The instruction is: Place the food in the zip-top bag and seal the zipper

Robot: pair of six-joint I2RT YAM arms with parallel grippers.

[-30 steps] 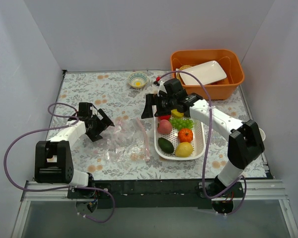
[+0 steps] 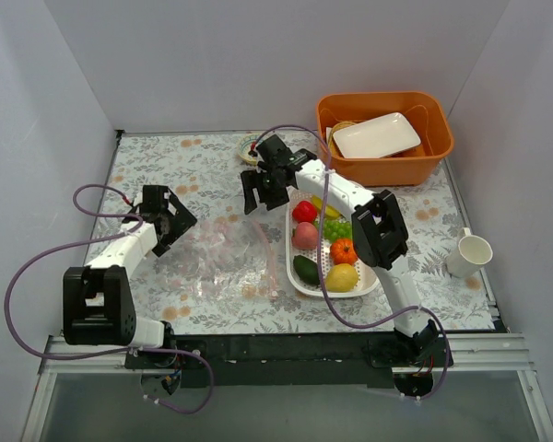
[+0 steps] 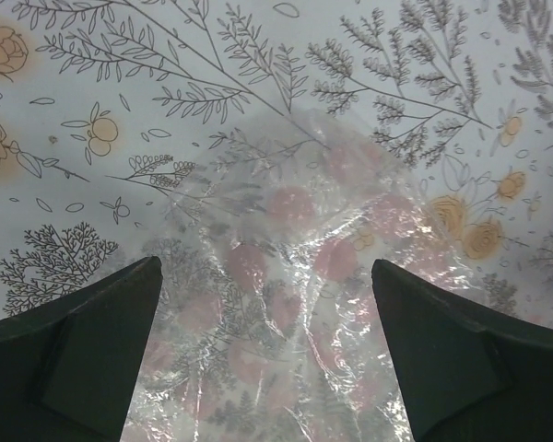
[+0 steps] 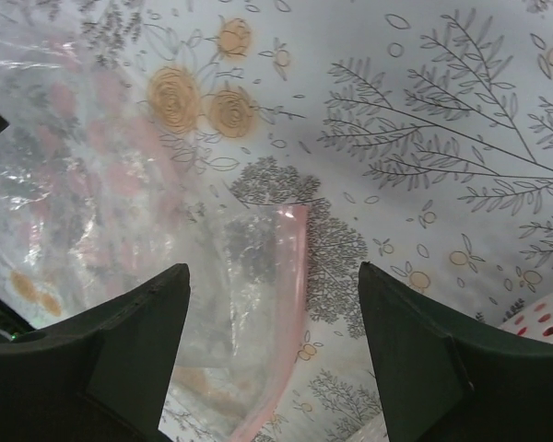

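Observation:
A clear zip top bag [image 2: 223,262] with faint pink spots lies flat on the table, left of the food basket. Its pink zipper strip [image 4: 293,276] runs along the edge nearest the basket. Above the bag's other end, my left gripper is open, only bag film and table showing between its fingers. My right gripper is part open over the pink strip's upper end, holding nothing. In the white basket [image 2: 292,276] sit a tomato [image 2: 304,212], a peach [image 2: 304,237], an avocado [image 2: 306,270], a lemon [image 2: 342,278], green grapes [image 2: 339,229] and an orange pumpkin [image 2: 342,250].
An orange bin [image 2: 387,170] holding a white tray [image 2: 378,136] stands at the back right. A white mug [image 2: 468,253] is near the right edge. Behind my right gripper, a bowl [image 2: 246,147] is partly covered by the arm.
My right gripper has moved left from over the basket's edge to the bag's zipper end. The left gripper has shifted slightly left. The bag and food stay in place.

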